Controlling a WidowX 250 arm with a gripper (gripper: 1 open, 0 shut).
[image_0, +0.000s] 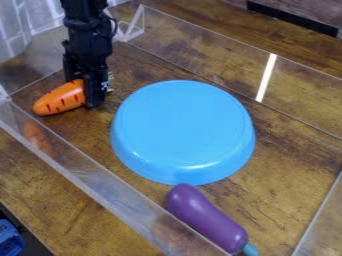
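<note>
My black gripper (86, 85) is low at the left, over the orange toy carrot (60, 98), at its green-topped end. Whether its fingers are closed on the carrot cannot be made out. A blue round plate (185, 128) lies upside down or flat in the middle. A purple toy eggplant (207, 219) lies at the lower right.
Clear walls enclose the wooden surface (287, 150), with the carrot close to the left wall. Bare wood shows right of the blue disc and behind it. A blue object (7, 238) sits outside at the lower left.
</note>
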